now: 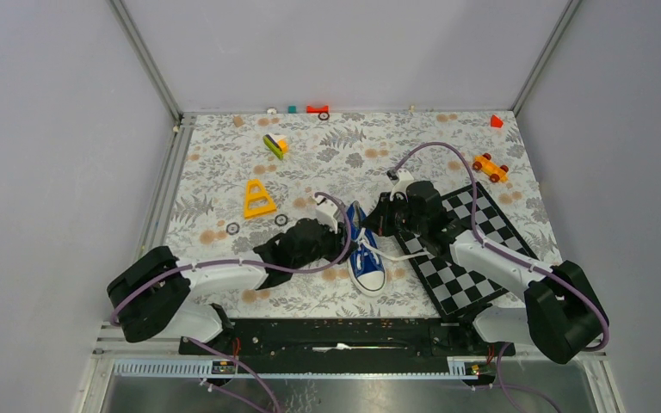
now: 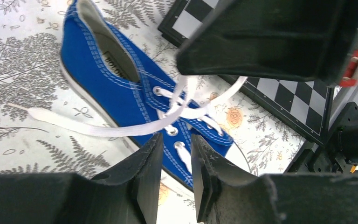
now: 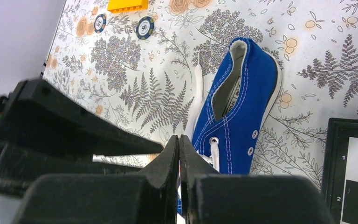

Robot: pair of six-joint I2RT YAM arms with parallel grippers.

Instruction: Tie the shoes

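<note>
A blue sneaker with white laces (image 1: 367, 268) lies at mid-table, its toe toward the front edge. Its opening (image 2: 116, 51) and crossed white lace (image 2: 107, 130) show in the left wrist view; one lace end extends left over the table, another strand runs right toward the chessboard. Over the lacing, my left gripper stands slightly open with nothing between its fingertips. My right gripper is shut above the shoe, near the opening. In the left wrist view lace strands rise to its dark finger (image 2: 261, 42); whether they are pinched there is hidden.
A black-and-white chessboard (image 1: 463, 274) lies right of the shoe, under the right arm. Left are a yellow toy frame (image 1: 258, 199) and two dark-edged poker chips (image 1: 232, 228). An orange toy car (image 1: 490, 168) stands back right. The front left is clear.
</note>
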